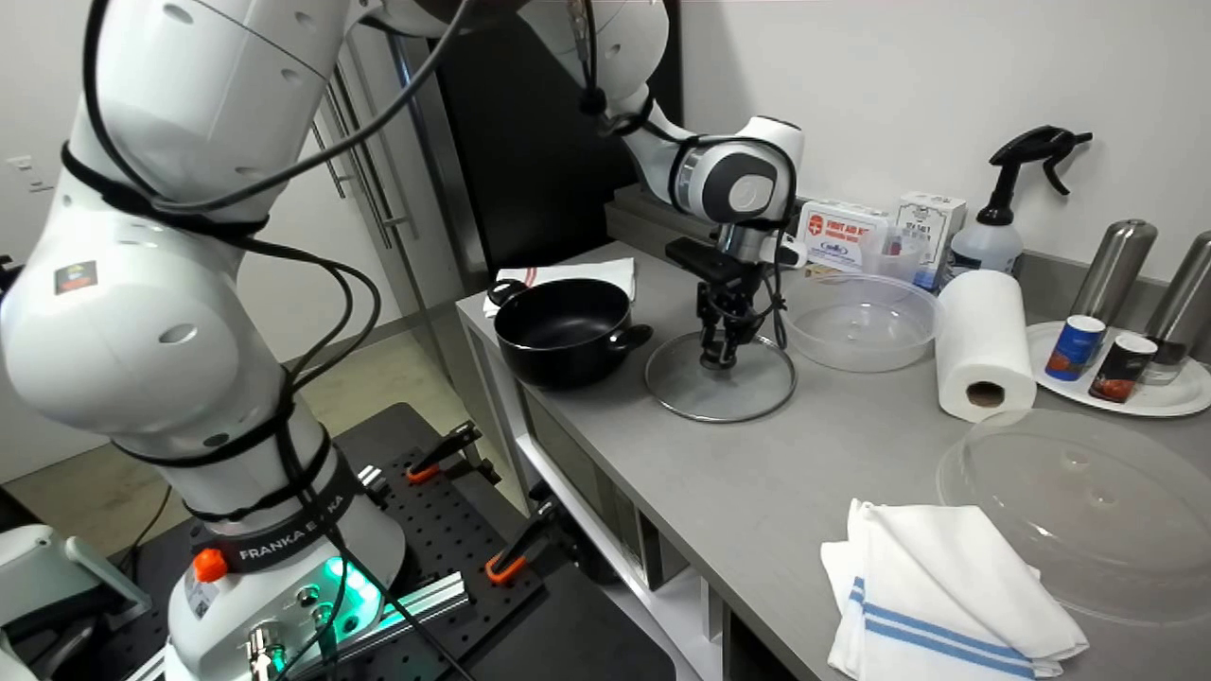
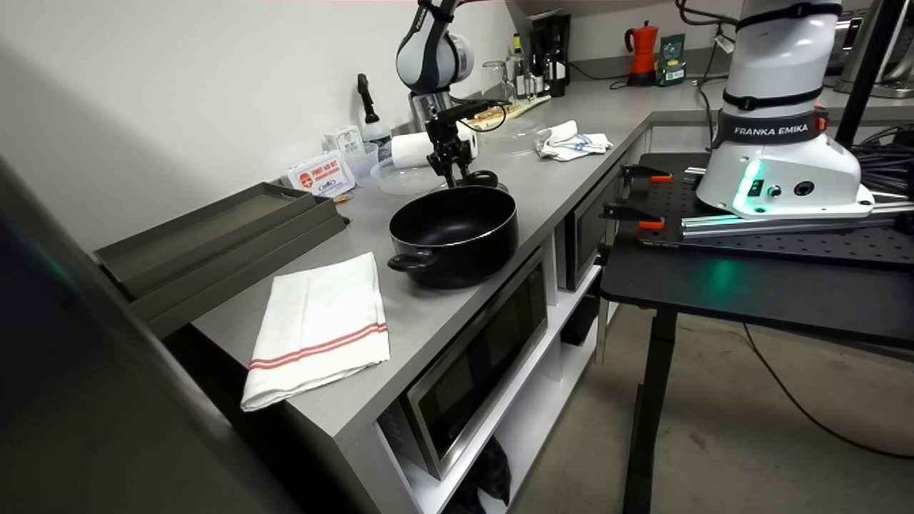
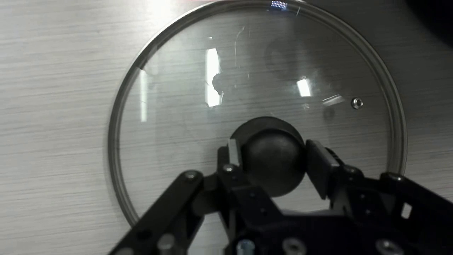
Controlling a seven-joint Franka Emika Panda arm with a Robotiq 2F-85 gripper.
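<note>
A round glass lid (image 1: 677,387) with a metal rim lies on the grey counter, just right of the black pot (image 1: 562,329) in exterior view 1. My gripper (image 1: 720,354) points down over the lid's middle, shut on its black knob. From the wrist view, the round knob (image 3: 274,163) sits between the two fingers, one against each side. The lid's glass (image 3: 182,106) looks flat on the counter. In exterior view 2 the pot (image 2: 454,248) stands uncovered and empty, and it hides most of the lid.
A clear bowl (image 1: 863,323) and a paper towel roll (image 1: 985,340) stand right of the lid. A striped towel (image 1: 942,590) and a clear plastic cover (image 1: 1079,511) lie at the front right. Bare counter (image 1: 795,465) extends in front of the lid.
</note>
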